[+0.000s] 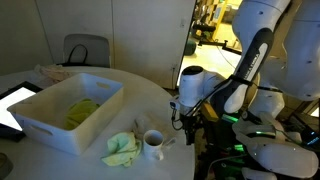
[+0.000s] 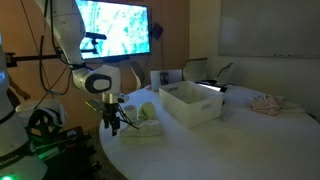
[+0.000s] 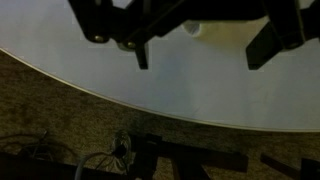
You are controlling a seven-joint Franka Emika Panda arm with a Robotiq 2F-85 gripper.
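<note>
My gripper is open in the wrist view, its two dark fingers wide apart with white tabletop and a small whitish thing between them. In exterior view 1 the gripper (image 1: 183,118) hangs low near the table's right edge, to the right of a white mug (image 1: 153,146). A pale green cloth (image 1: 122,149) lies crumpled left of the mug. The white bin (image 1: 45,128) stands farther left with a yellow-green cloth (image 1: 82,110) inside. A small whitish thing (image 3: 193,28) shows partly between the fingers in the wrist view; what it is I cannot tell.
In exterior view 2 the white table (image 2: 235,150) has wide free room on the right. A pinkish cloth (image 2: 266,104) lies at its far side. A dark-framed bright panel (image 1: 10,108) lies beyond the bin. The table's curved edge runs close under the gripper.
</note>
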